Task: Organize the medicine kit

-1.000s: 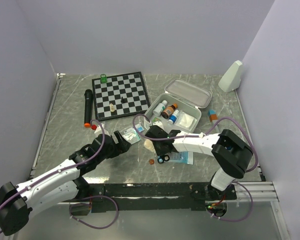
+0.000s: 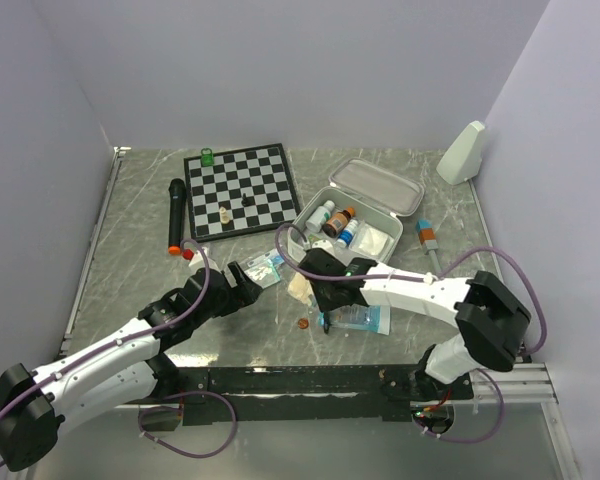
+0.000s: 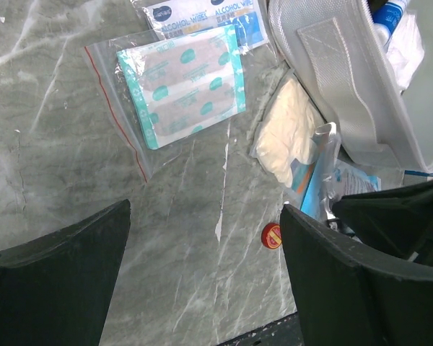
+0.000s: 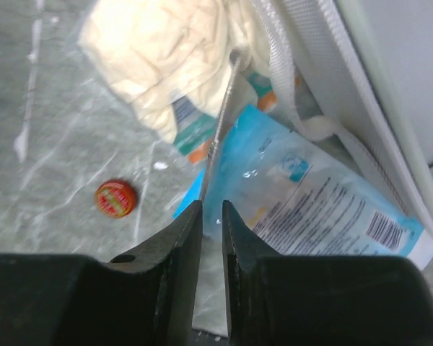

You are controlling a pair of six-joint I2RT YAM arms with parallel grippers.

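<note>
The medicine kit case (image 2: 384,234) stands open, holding bottles and a white packet. Outside it lie bagged packets (image 3: 180,86), beige gloves (image 4: 151,50), a blue packet (image 4: 303,202) and a slim metal tool (image 4: 222,108). My left gripper is open above the table near the bagged packets, nothing between its fingers. My right gripper is low over the blue packet at the metal tool's lower end, fingertips close together; whether the tool is between them is unclear.
A chessboard (image 2: 220,180) and a black cylinder (image 2: 177,215) lie at back left, a white object (image 2: 463,155) at back right. A red cap (image 4: 115,197) lies on the table. The front left of the table is clear.
The right arm has shifted slightly rightward and toward the front. The dark rings seen under the right gripper a second ago now look like a narrow dark shape. The left arm looks unchanged.
</note>
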